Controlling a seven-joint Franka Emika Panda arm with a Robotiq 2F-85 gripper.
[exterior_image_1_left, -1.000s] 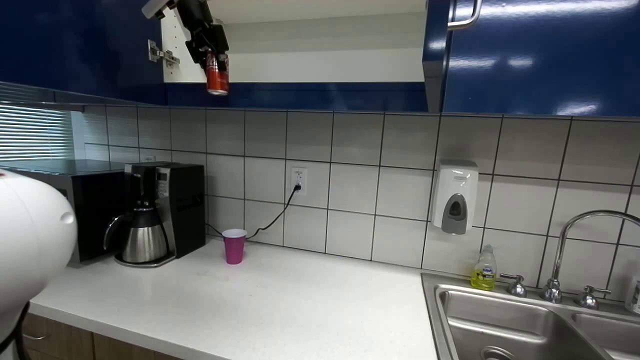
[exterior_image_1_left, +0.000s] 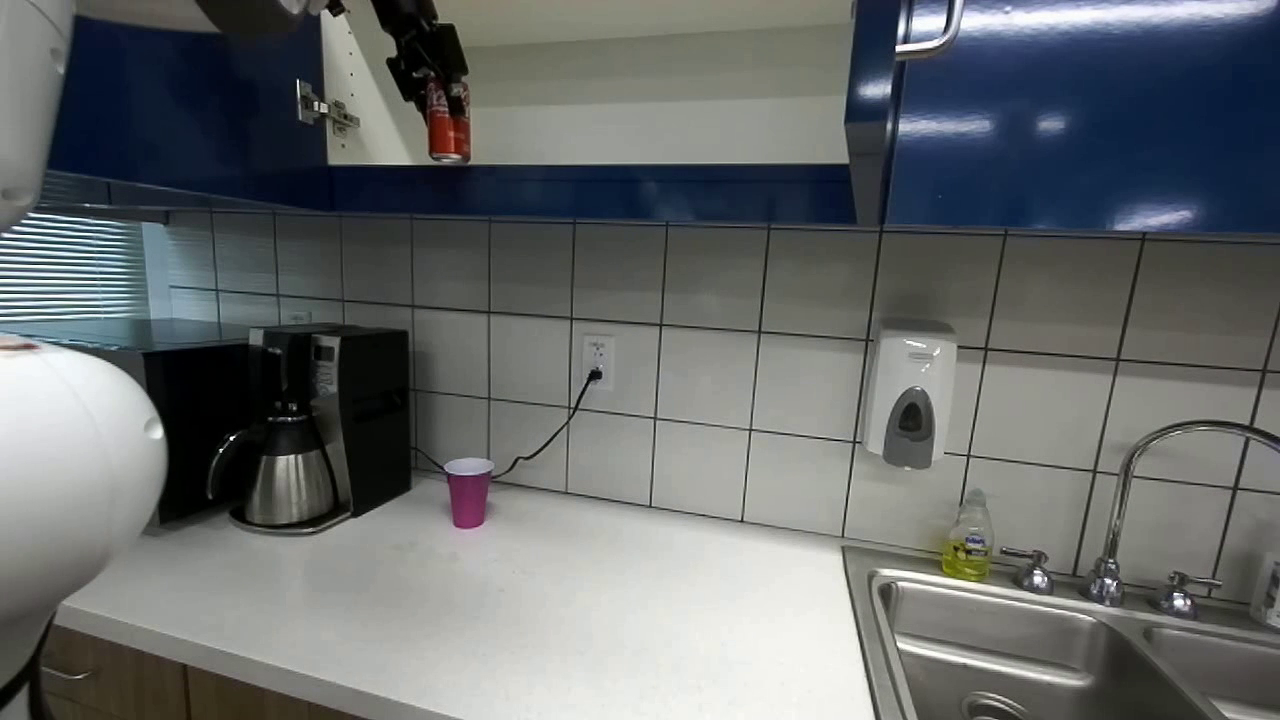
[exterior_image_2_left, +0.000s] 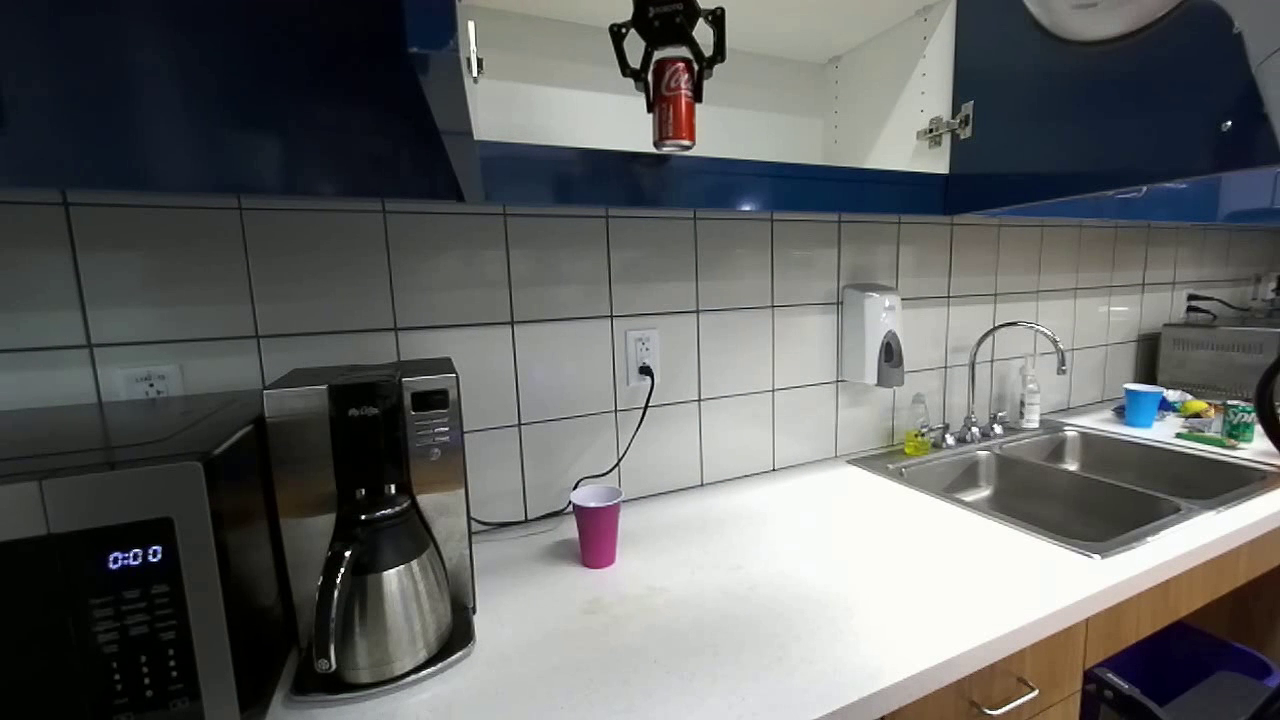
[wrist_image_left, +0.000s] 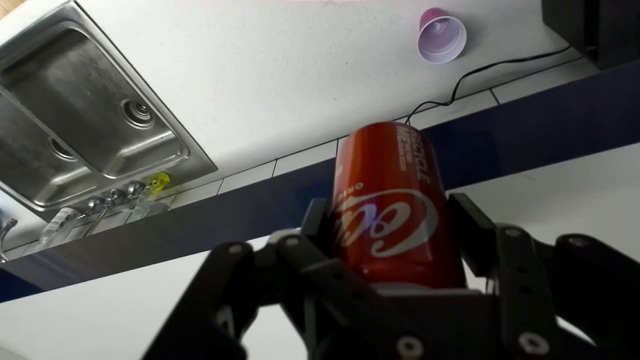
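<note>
A red Coca-Cola can (wrist_image_left: 384, 198) is held upright between the black fingers of my gripper, which is shut on its sides. In exterior view 1 the can (exterior_image_1_left: 449, 130) hangs beneath the gripper (exterior_image_1_left: 444, 96) in front of the open cabinet's white interior (exterior_image_1_left: 660, 102). Exterior view 2 has the can (exterior_image_2_left: 674, 110) just above the cabinet's blue bottom edge (exterior_image_2_left: 780, 170), the gripper (exterior_image_2_left: 674, 78) around its upper part. Whether the can is over the shelf or still in front of it cannot be told.
Blue cabinet doors stand swung open at the left (exterior_image_1_left: 180, 114) and right (exterior_image_1_left: 873, 108) of the opening. Below, a pink cup (exterior_image_1_left: 469, 494) and a coffee maker (exterior_image_1_left: 348, 420) stand on the white counter (exterior_image_1_left: 576, 600). A steel sink (exterior_image_1_left: 996, 636) lies to the right.
The gripper has risen with the can and shifted slightly right in exterior view 1. The can's base, which overlapped the blue edge below, is now level with that edge's top.
</note>
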